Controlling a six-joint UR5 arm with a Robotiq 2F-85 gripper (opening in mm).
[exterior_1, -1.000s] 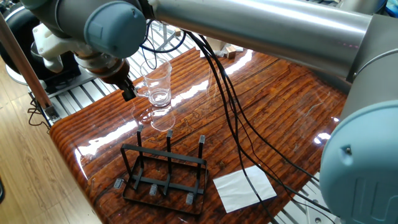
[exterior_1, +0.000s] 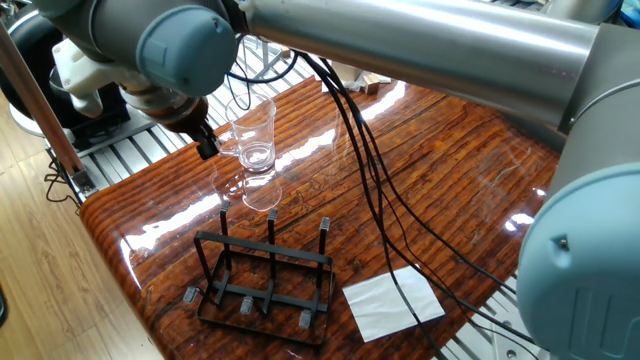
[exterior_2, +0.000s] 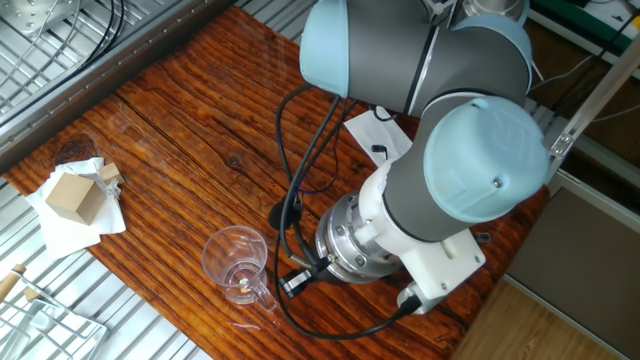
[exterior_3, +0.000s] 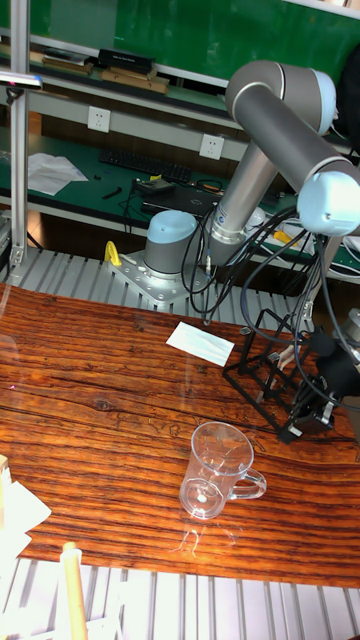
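A clear handled cup (exterior_3: 220, 469) stands upright on the wooden table, its handle (exterior_3: 249, 486) turned toward the arm's side. My gripper (exterior_1: 207, 150) points down at an angle beside that handle. In exterior view 2, a small gap separates the dark fingers (exterior_2: 296, 284) from the cup (exterior_2: 237, 265). Exterior view 3 also shows the gripper (exterior_3: 294, 433) apart from the cup, on its handle side. The fingers are too small and dark to tell how far apart they stand. On the near side in exterior view 1 is a black wire rack (exterior_1: 265, 285) with upright prongs.
A white sheet (exterior_1: 394, 303) lies to the right of the rack. Wooden blocks (exterior_2: 76, 198) rest on white paper at the table's edge. Loose black cables (exterior_1: 375, 190) hang from the arm over the table. The table's middle (exterior_3: 107, 427) is largely bare.
Almost nothing differs; the gripper's tip sits very slightly higher in exterior view 1 than before. The cup, rack and sheet have not moved.
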